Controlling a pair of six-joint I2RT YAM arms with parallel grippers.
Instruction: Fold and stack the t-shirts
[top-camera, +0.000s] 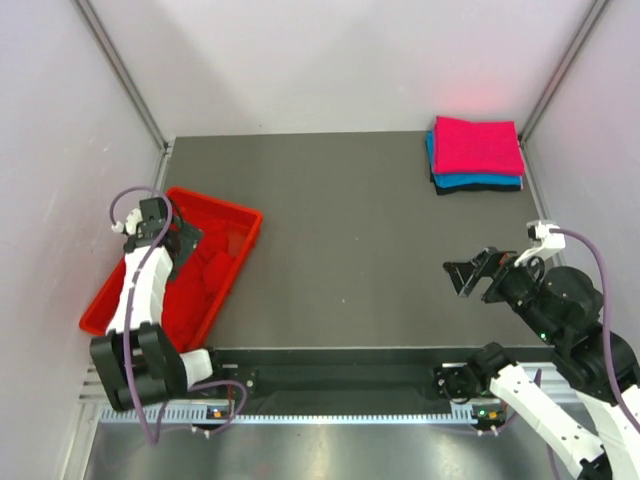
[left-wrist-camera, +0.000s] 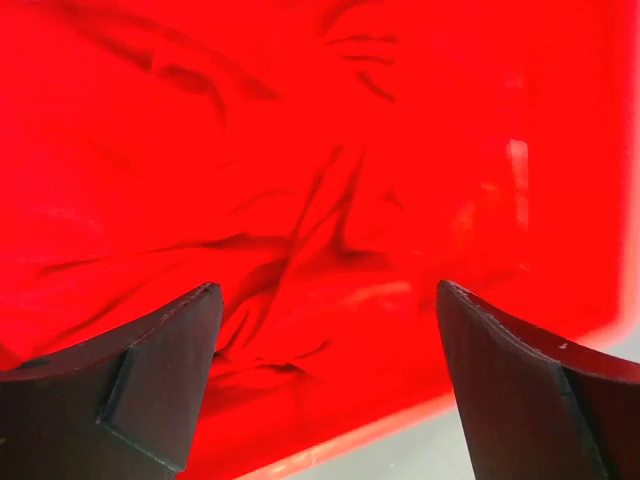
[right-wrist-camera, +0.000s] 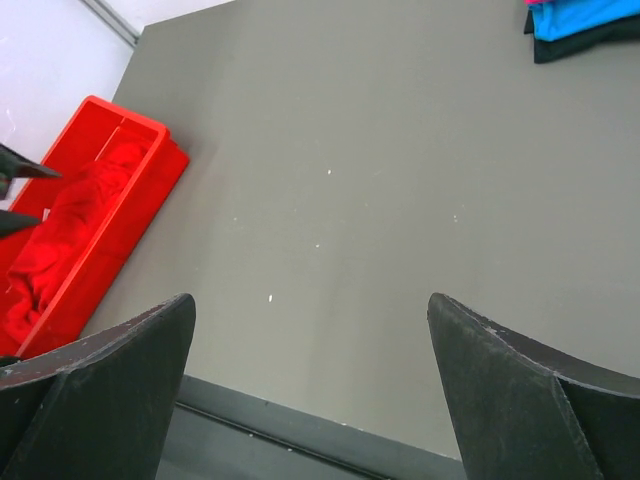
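Note:
Crumpled red cloth lies in the red bin at the table's left; it fills most of the left wrist view. Over the bin, my left gripper points down with its fingers wide apart, nothing between them. A folded stack sits at the back right of the table: a pink-red shirt on top, a blue shirt under it, a black one lowest. My right gripper is open and empty above the table's right front; its fingers frame bare table in the right wrist view.
Bare grey table stretches between the bin and the stack. White walls enclose the left, back and right sides. A dark rail runs along the front edge.

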